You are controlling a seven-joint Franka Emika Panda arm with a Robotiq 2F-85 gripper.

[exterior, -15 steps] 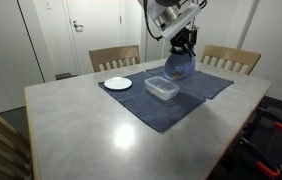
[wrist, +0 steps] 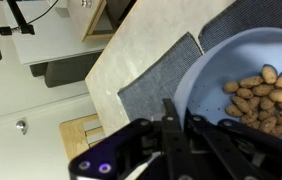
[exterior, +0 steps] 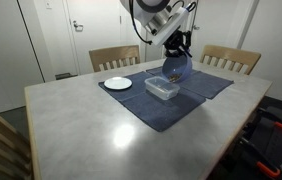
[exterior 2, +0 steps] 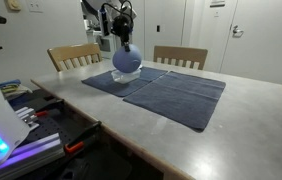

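A light blue bowl [wrist: 214, 78] with several brown nuts [wrist: 267, 95] inside is gripped at its rim by my gripper. Its fingers are shut on that rim. The first exterior view shows the bowl [exterior: 180, 68] tilted on its side above the table, its inside and a few nuts [exterior: 175, 78] facing the camera. Just in front of and below it, a clear plastic container [exterior: 162, 88] rests on a dark placemat. From the other side, the bowl [exterior 2: 120, 56] hides part of the container [exterior 2: 128, 76].
On the left, a white plate [exterior: 118, 84] lies on the dark placemats [exterior: 166, 115]. Chairs [exterior: 109, 60] stand round the table. The near left tabletop [exterior: 76, 125] is bare.
The bowl has shifted slightly to the left, and its tilt has changed a little. The container and the plate stay in place.
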